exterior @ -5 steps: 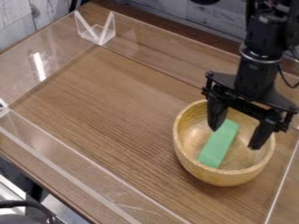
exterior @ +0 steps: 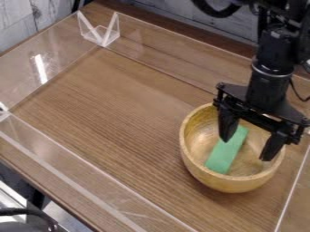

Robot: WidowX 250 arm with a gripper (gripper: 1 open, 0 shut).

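A yellow bowl (exterior: 251, 176) sits on the wooden table at the lower right, holding a green oblong object (exterior: 223, 158). My black gripper (exterior: 251, 127) hangs over the bowl's back half from the upper right, open, its two fingers spread wide toward either side of the bowl. Part of the bowl's inside is hidden behind the fingers.
The wooden table (exterior: 109, 127) is clear across the middle and left. A clear V-shaped plastic piece (exterior: 100, 29) stands at the back left. Dark cables or parts lie at the lower left edge.
The gripper has shifted very slightly over the bowl, staying open. The bowl and green object look unmoved.
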